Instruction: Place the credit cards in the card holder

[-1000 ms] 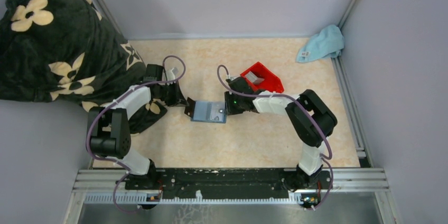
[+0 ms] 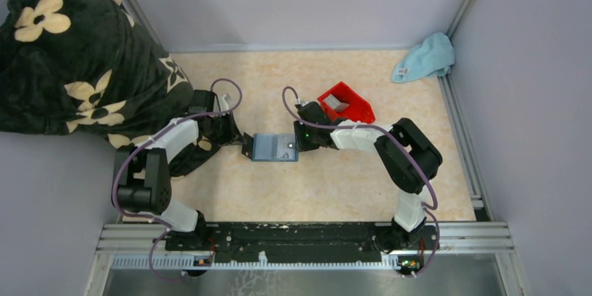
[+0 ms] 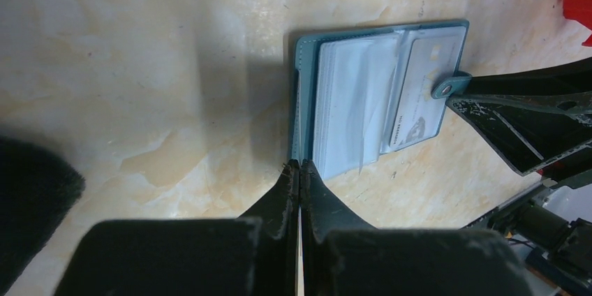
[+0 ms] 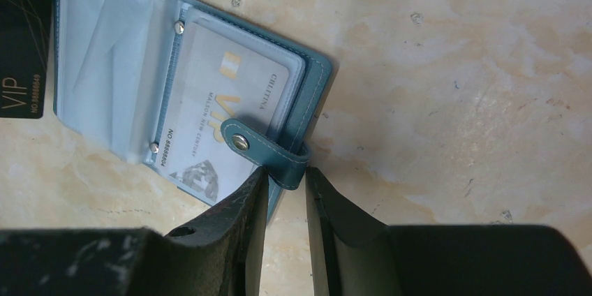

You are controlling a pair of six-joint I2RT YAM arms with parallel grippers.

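Observation:
The blue-grey card holder (image 2: 274, 148) lies open on the table, with clear sleeves and a strap (image 4: 262, 148) with a snap on its right edge. A white card (image 4: 209, 104) sits in its right sleeve. The left gripper is shut on a thin black card, seen edge-on in the left wrist view and held by the holder's left edge. The card is outside the left sleeve. Part open, the right gripper has the strap's bend between its fingertips; whether they squeeze it is unclear.
A red tray (image 2: 357, 100) with cards (image 2: 336, 102) in it stands behind the right arm. A light-blue cloth (image 2: 424, 61) lies in the far right corner. A dark flowered blanket (image 2: 63, 52) covers the left side. Table around the holder's front is free.
The left gripper has shifted slightly left and toward the front with the black card. My right gripper has moved a little left, against the holder's right edge. The holder has hardly moved.

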